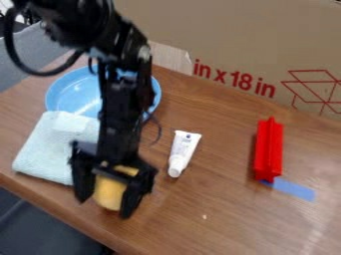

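Note:
My black gripper is low at the front left of the wooden table, open around a yellow rounded object, which is partly hidden by the fingers. A folded pale blue cloth lies just left of the gripper. A white tube lies to the right of it. Behind, a blue plate is partly hidden by my arm.
A red long object lies at the right, with a strip of blue tape by it. A cardboard box stands along the back. The front right of the table is clear.

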